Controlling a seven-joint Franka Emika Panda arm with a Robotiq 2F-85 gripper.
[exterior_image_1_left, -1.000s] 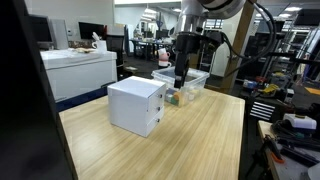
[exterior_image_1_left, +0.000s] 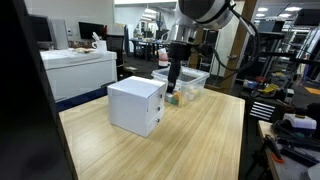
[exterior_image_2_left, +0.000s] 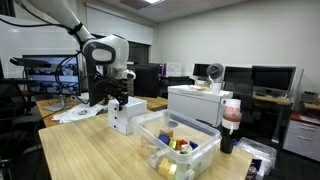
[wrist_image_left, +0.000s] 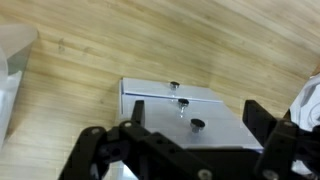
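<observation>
A white box (exterior_image_1_left: 137, 105) with small dark knobs on its front stands on the wooden table. From above, the wrist view shows the white box (wrist_image_left: 165, 112) with several knobs, including one dark knob (wrist_image_left: 197, 125), between and beyond the fingers. My gripper is open with nothing visible held in it. In the first exterior view the gripper (exterior_image_1_left: 171, 86) hangs beside the box's knobbed front, near its upper edge. The second exterior view has the gripper (exterior_image_2_left: 122, 103) overlapping the box (exterior_image_2_left: 118, 118); whether they touch cannot be told.
A clear plastic bin (exterior_image_2_left: 185, 145) holding colourful items sits on the table, with yellowish pieces (exterior_image_2_left: 165, 170) at its near side. A black-and-red bottle (exterior_image_2_left: 230, 120) stands behind the bin. The wooden tabletop (exterior_image_1_left: 190, 145) in front of the box is bare.
Over the last second my gripper has shifted left in the first exterior view, closer to the front of the white box. The box has not visibly moved.
</observation>
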